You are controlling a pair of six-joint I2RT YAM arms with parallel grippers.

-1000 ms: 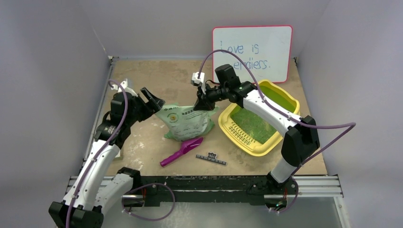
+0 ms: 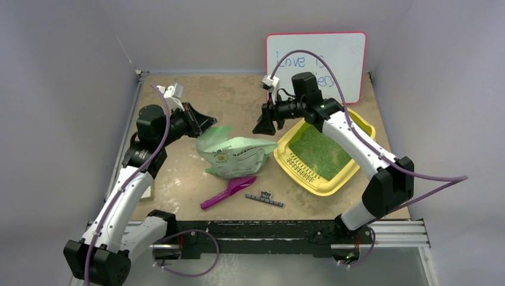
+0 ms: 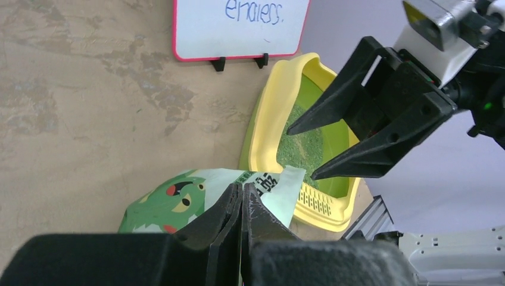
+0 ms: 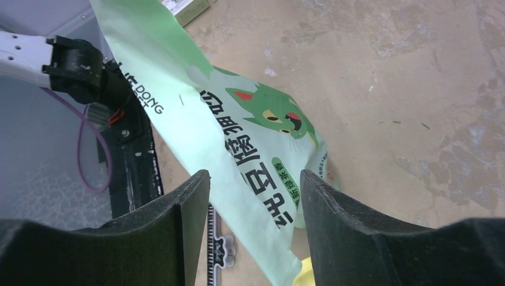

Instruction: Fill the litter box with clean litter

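Note:
The green litter bag (image 2: 233, 156) lies crumpled in the middle, its upper edge reaching up under my left gripper (image 2: 211, 121), which is shut; the left wrist view shows its fingertips together just above the bag, and whether they pinch the bag is unclear. My right gripper (image 2: 268, 124) stands open above the bag's right end, clear of it, with the bag between and below its fingers in the right wrist view. The yellow litter box (image 2: 321, 190) sits at the right with a green floor. A purple scoop (image 2: 223, 193) lies below the bag.
A black clip with a ruler-like bar (image 2: 264, 199) lies near the front edge. A whiteboard (image 2: 315, 47) stands at the back right. The back left of the table is clear. Grey walls bound the table.
My right gripper has come off the bag's top edge, moving up and right, and opened. The left gripper has moved slightly and shut. The bag's top has slumped.

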